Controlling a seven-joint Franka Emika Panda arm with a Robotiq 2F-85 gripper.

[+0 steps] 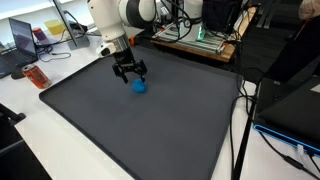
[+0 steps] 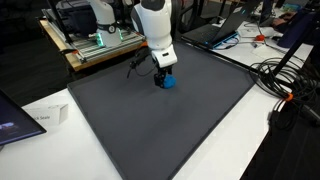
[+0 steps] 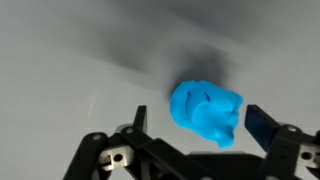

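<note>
A crumpled, soft-looking blue object (image 3: 207, 108) lies on the dark grey tabletop (image 1: 150, 125). In the wrist view it sits between my two widely spread fingers, nearer the right one, with a shadow beside it. My gripper is open and no finger touches the object there. From exterior view 1, the gripper (image 1: 128, 74) hangs just behind and left of the blue object (image 1: 139, 87). The second exterior view has the gripper (image 2: 163, 74) just above and left of the blue object (image 2: 169, 82), overlapping part of it.
An orange-red can (image 1: 36, 76) stands by the table's left edge, with a laptop (image 1: 24, 36) behind. Cables (image 2: 278, 75) lie past the table's side in exterior view 2. Apart from the blue object, the tabletop in front of the arm is bare.
</note>
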